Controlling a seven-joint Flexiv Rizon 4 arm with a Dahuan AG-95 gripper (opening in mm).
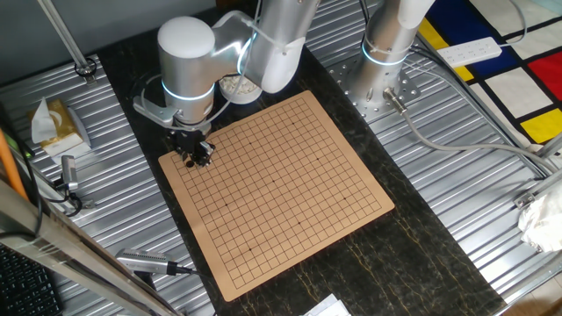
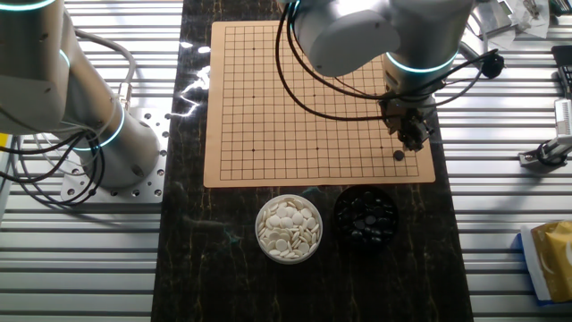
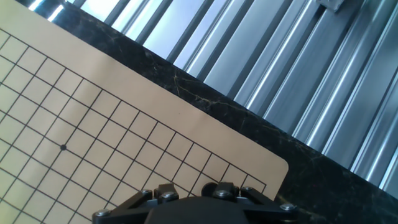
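My gripper [image 1: 202,156] hangs low over the far-left corner of the wooden grid board [image 1: 279,193]. In the wrist view the two fingers stand apart at the bottom edge, so the gripper is open. A single black stone [image 2: 399,156] lies on the grid near the board's corner, just beside the gripper [image 2: 414,141] in exterior view 2. From the wrist, that black stone [image 3: 209,186] shows beyond the gap, close to the right finger, which partly covers it. No other stone shows on the visible board.
A white bowl of white stones [image 2: 289,229] and a black bowl of black stones [image 2: 366,220] stand beside the board on the dark marble-look mat [image 2: 232,268]. A tissue box [image 1: 63,132] sits at the left. The arm hides part of the board.
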